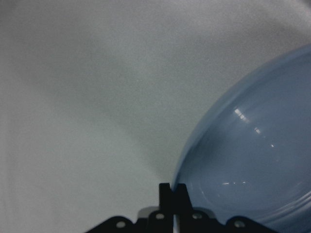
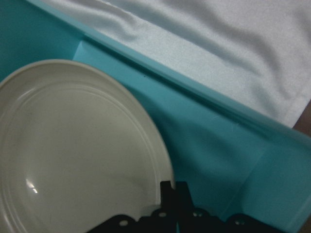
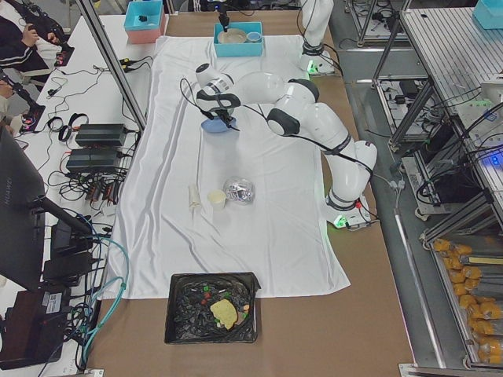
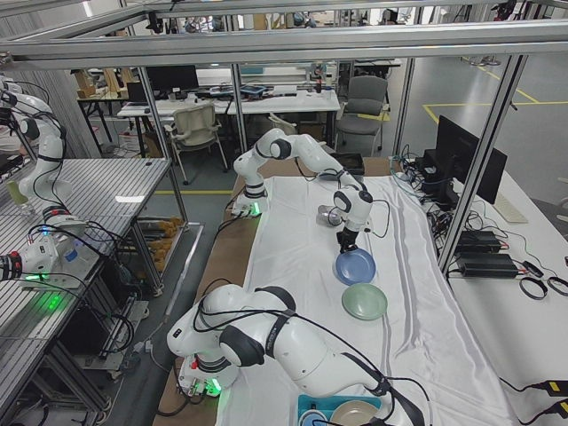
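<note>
A blue plate (image 4: 355, 268) lies on the white cloth, its rim filling the right of the left wrist view, where my left gripper is shut on that rim. A green plate (image 4: 364, 302) lies just beside it in the camera right view. My right gripper is shut at the rim of a cream plate (image 2: 82, 150) inside a turquoise bin (image 3: 237, 49); its fingers look closed on that rim.
A small blue bowl (image 3: 254, 37) shares the bin. On the cloth stand a pale cup (image 3: 217, 199), a foil-like item (image 3: 239, 190) and a pale strip (image 3: 194, 196). A black tray with food (image 3: 181, 310) sits at the near end.
</note>
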